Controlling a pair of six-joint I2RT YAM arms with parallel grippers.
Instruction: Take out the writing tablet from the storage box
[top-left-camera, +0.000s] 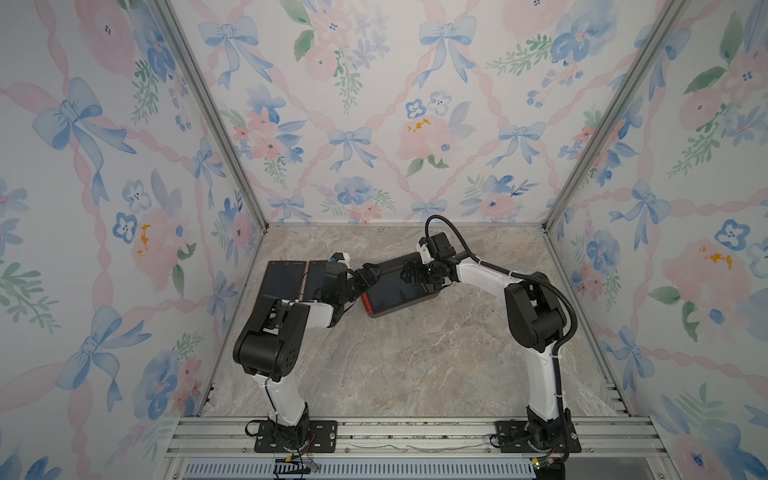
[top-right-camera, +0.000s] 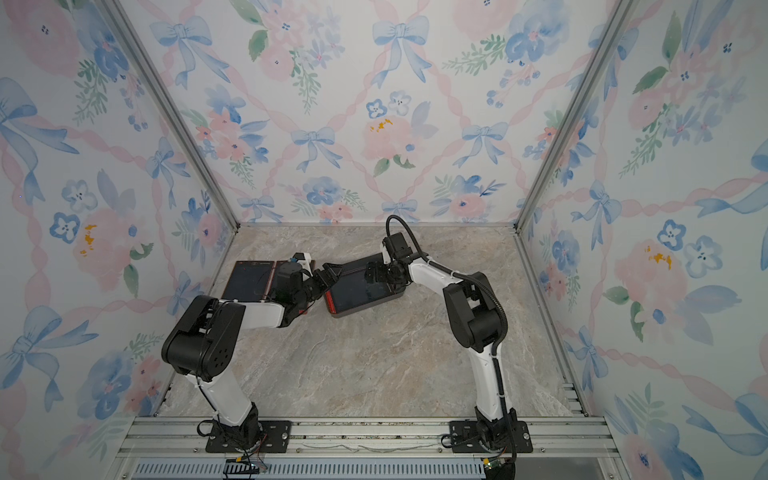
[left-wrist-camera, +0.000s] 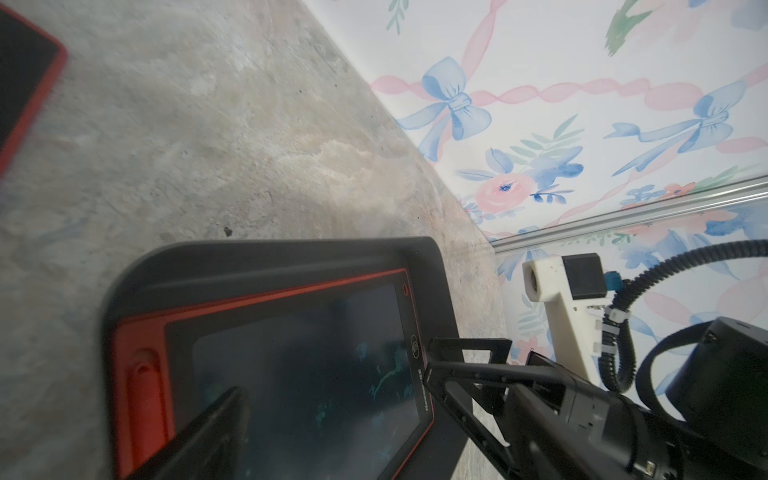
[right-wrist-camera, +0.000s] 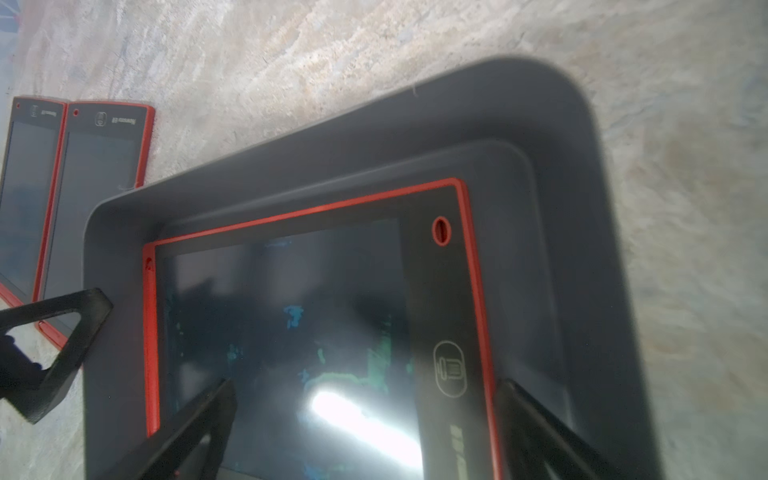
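Note:
A writing tablet (right-wrist-camera: 288, 320) with a dark screen and thin red edge lies inside the dark grey storage box (right-wrist-camera: 360, 120). Its red left strip with the stylus (left-wrist-camera: 145, 400) shows in the left wrist view. Over the box's left side, my left gripper (top-left-camera: 370, 275) is open, with nothing between its fingers. My right gripper (top-left-camera: 413, 273) is also open and empty, over the box's right part. In the right wrist view its blurred fingers (right-wrist-camera: 196, 432) stand apart above the tablet. Whether any fingertip touches the tablet or box, I cannot tell.
Two more red-edged tablets lie side by side on the table left of the box, one at the far left (top-left-camera: 281, 281) and another (top-left-camera: 314, 276) partly behind my left arm. The marbled table (top-left-camera: 448, 360) is clear in front and to the right.

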